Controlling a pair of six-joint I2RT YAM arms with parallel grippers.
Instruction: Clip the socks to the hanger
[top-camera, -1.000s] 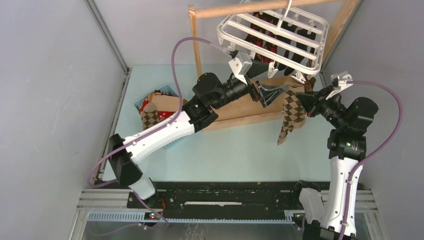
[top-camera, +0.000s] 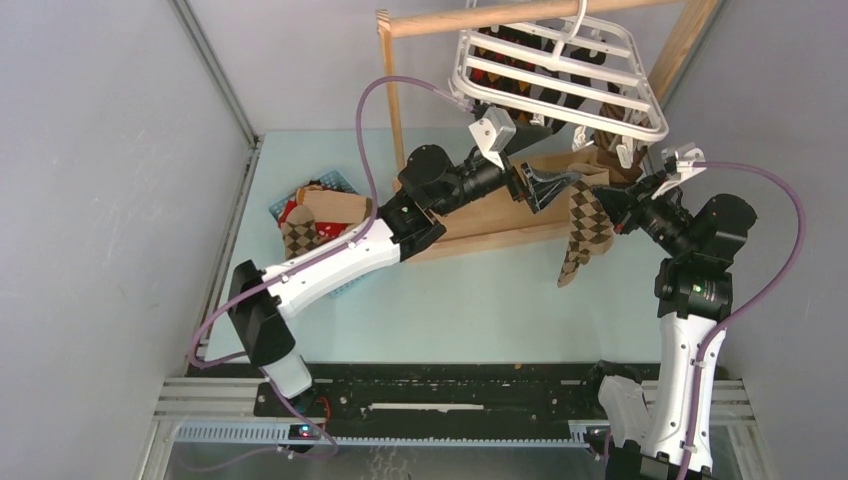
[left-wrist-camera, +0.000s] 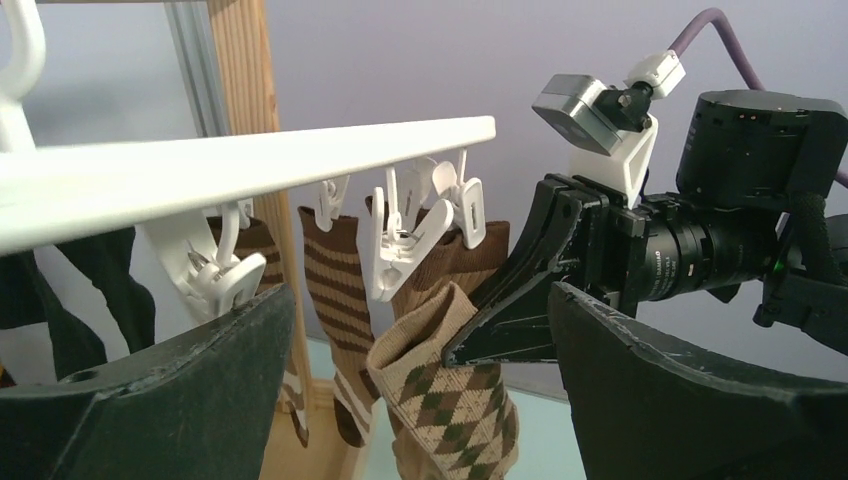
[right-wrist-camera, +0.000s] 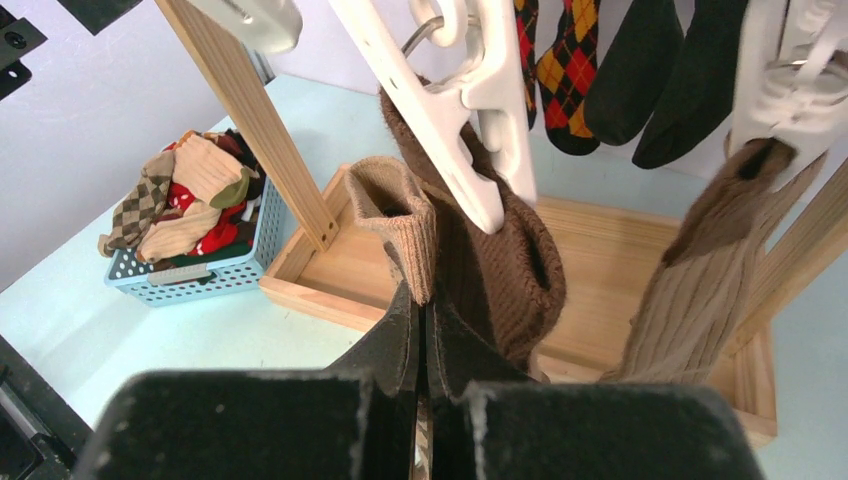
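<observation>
A tan sock with brown checks (top-camera: 589, 215) hangs from my right gripper, which is shut on the sock's cuff. In the left wrist view the cuff of this checked sock (left-wrist-camera: 450, 400) gapes open, below a white clip (left-wrist-camera: 395, 245) with nothing in its fingers. My left gripper (top-camera: 550, 187) stands open just left of the sock, its fingers (left-wrist-camera: 180, 390) empty and apart. Above both grippers is the white hanger (top-camera: 560, 75). Brown socks (left-wrist-camera: 335, 270) dangle from its clips, and a dark brown sock (right-wrist-camera: 515, 260) hangs right behind the held cuff.
A blue basket (right-wrist-camera: 190, 280) heaped with socks sits at the table's left. The hanger is on a wooden stand, with a post (right-wrist-camera: 255, 120) at each side and a base frame (right-wrist-camera: 300, 285) below. The front of the table (top-camera: 480, 310) is clear.
The hanger has swung to the right over the last second. My left gripper came slightly right. The right arm and its sock have barely moved.
</observation>
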